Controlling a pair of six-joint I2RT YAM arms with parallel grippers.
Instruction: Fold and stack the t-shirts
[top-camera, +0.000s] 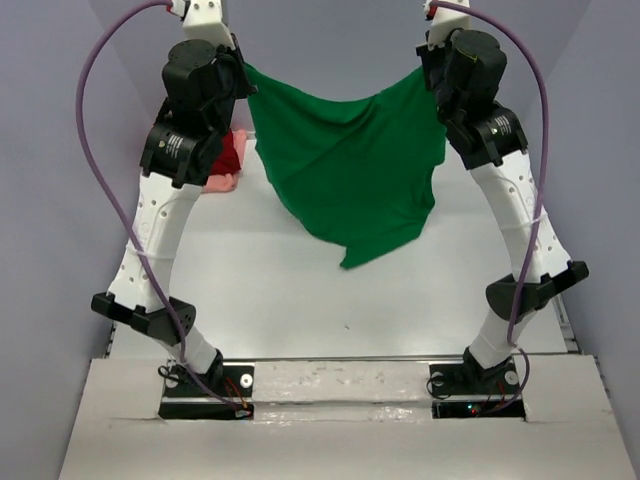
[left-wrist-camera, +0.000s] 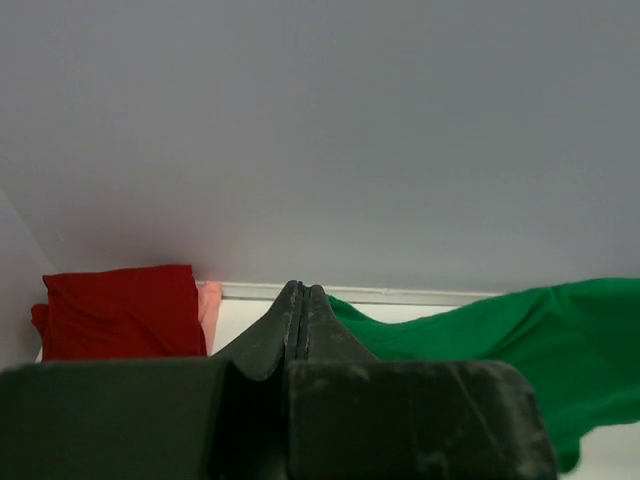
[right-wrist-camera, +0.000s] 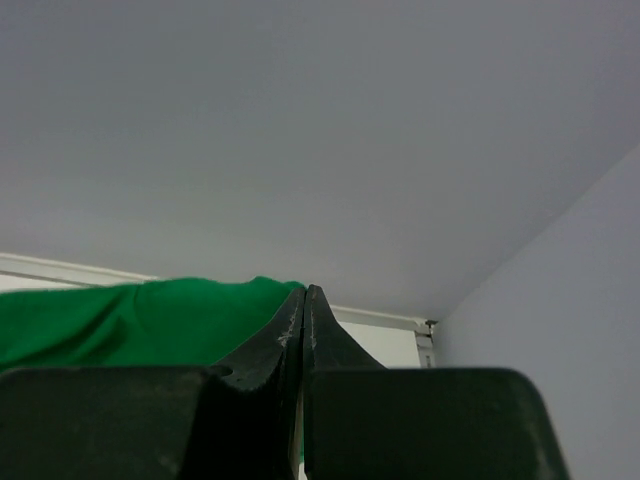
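A green T-shirt (top-camera: 350, 165) hangs between my two grippers, its upper edge sagging in the middle. My left gripper (top-camera: 248, 90) is shut on one upper corner; in the left wrist view green cloth (left-wrist-camera: 400, 338) runs off to the right from its fingertips. The other upper corner is pinched by my right gripper (top-camera: 426, 85), and the cloth (right-wrist-camera: 190, 315) spreads leftward from its fingertips in the right wrist view. In the top view the lower part narrows to a corner over the white table (top-camera: 260, 290). Whether it touches the table, I cannot tell.
A folded red shirt (left-wrist-camera: 125, 312) lies at the back left on something pink (left-wrist-camera: 208, 310), partly behind my left arm in the top view. Walls close in the back and both sides. The front half of the table is bare.
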